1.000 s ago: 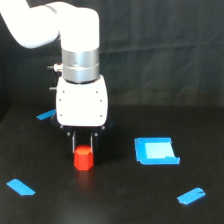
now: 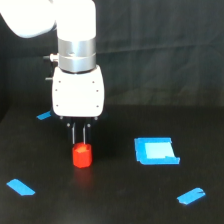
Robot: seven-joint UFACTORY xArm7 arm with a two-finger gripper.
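A small red object (image 2: 82, 156) stands on the dark table, left of the middle. My gripper (image 2: 79, 138) points straight down over it from the white arm. Two thin dark fingers reach to about the red object's top, with a narrow gap showing between them higher up. Their tips are dark against the dark table, so whether they touch the object or are closed on it is not clear.
To the right lies a pale square framed with blue tape (image 2: 158, 150). Separate blue tape strips mark the table at front left (image 2: 20, 187), front right (image 2: 191, 196) and back left (image 2: 44, 115). Otherwise the table looks clear.
My gripper is higher and slightly to the left, and its fingers appear closer together. Earlier they stood on either side of the red object, which is in nearly the same place.
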